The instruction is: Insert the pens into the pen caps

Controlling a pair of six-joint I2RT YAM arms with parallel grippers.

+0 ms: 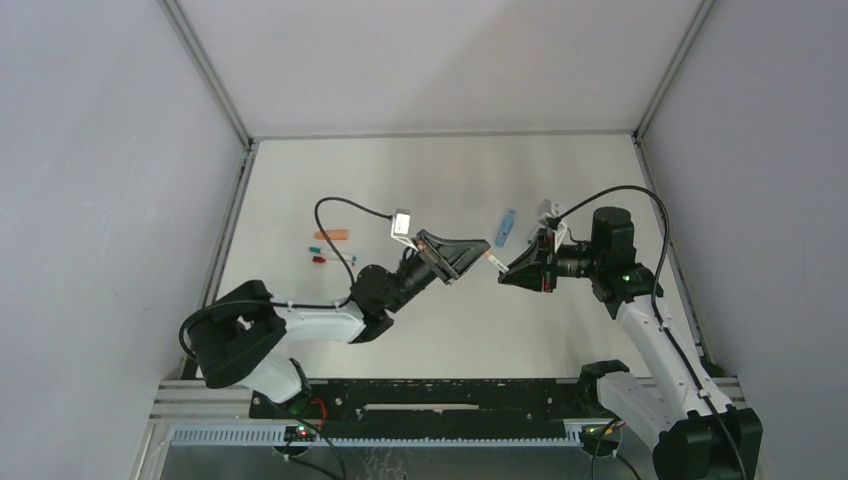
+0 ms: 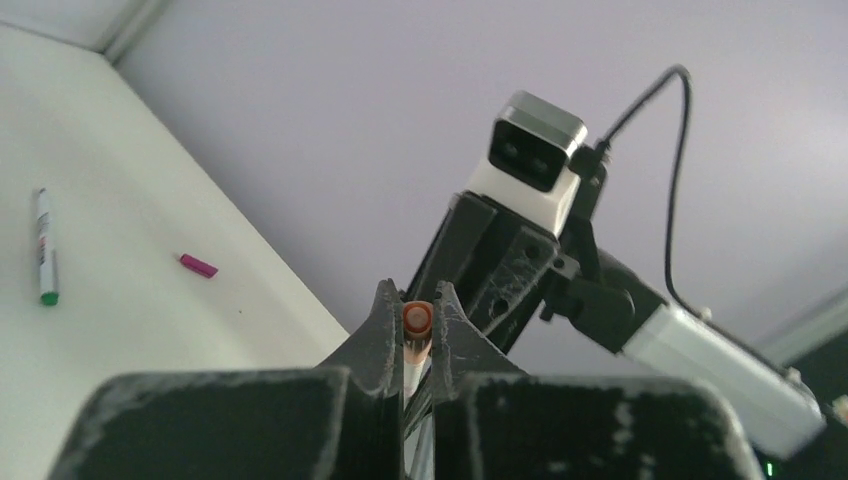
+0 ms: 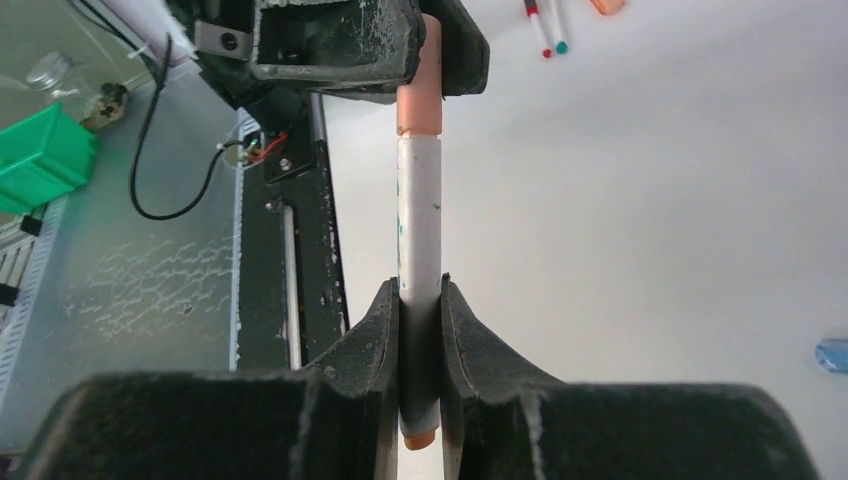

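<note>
My left gripper is shut on an orange cap [image 3: 420, 95], whose rounded end shows between its fingertips. Out of that cap runs the white barrel of a pen [image 3: 419, 205], in line with it and meeting the cap's edge. My right gripper has its fingers close against both sides of this barrel, and the pen's orange tail sticks out below them. Seen from the top, the two grippers face each other over the middle of the table, a short stretch of pen between them. How deep the tip sits inside the cap is hidden.
A green-ended pen [image 3: 558, 28] and a red-ended pen [image 3: 538, 28] lie at the table's left, beside an orange object [image 1: 331, 235]. A blue object [image 1: 505, 227] lies beyond the grippers. In the left wrist view, another green-ended pen [image 2: 46, 245] and a magenta cap [image 2: 198, 265] are visible.
</note>
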